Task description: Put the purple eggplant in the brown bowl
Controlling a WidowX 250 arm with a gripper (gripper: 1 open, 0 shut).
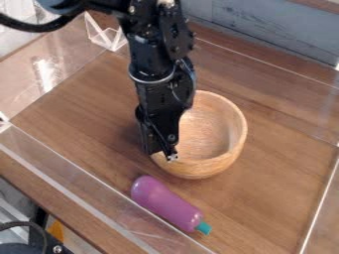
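Observation:
The purple eggplant (166, 204), with a teal tip at its lower right end, lies on the wooden table in front of the bowl. Behind it stands the brown bowl (220, 134), upright and looking empty where its inside shows. My gripper (162, 149) points down over the bowl's left side and hides part of its rim. The fingertips are dark and small here, so their spacing is unclear, and whether they touch the bowl does not show. No part of the eggplant is between them.
A transparent barrier (86, 193) runs along the table's near left edge, close to the eggplant. Bare table (276, 149) lies to the right of the bowl. A grey wall (272, 35) closes off the back.

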